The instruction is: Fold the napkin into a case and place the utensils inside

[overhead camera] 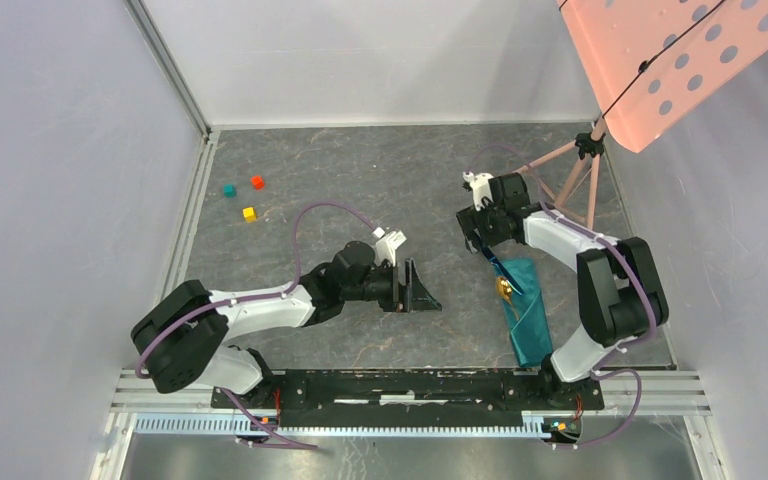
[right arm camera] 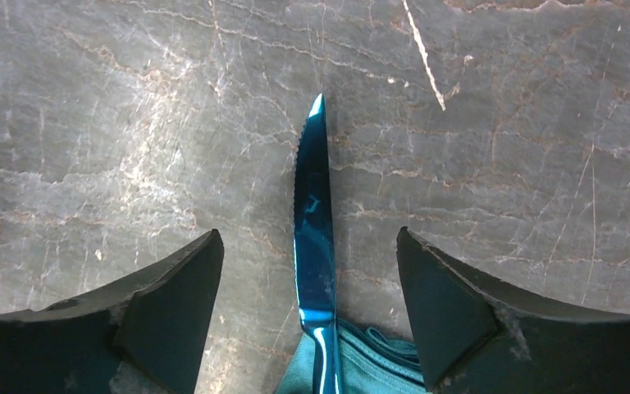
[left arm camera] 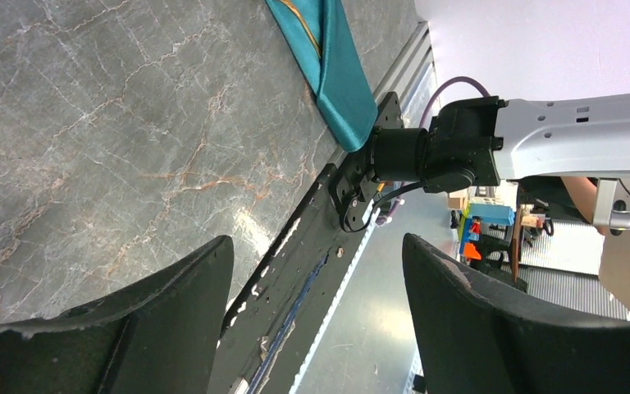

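The teal napkin (overhead camera: 533,333) lies folded in a long strip at the right of the table, near the front edge. A gold utensil (overhead camera: 504,288) rests on it. Beside that, a blue knife (right arm camera: 315,230) has its handle over the napkin and its blade sticking out past the far end, onto bare table. My right gripper is open above the blade, one finger on either side and nothing gripped. In the left wrist view the napkin's near end (left arm camera: 346,107) shows at the top. My left gripper stands open and empty over the middle of the table.
Several small blocks, including a yellow block (overhead camera: 250,214) and a red block (overhead camera: 257,182), lie at the far left. A pink tripod leg (overhead camera: 590,190) stands behind the right arm. The table's centre is clear.
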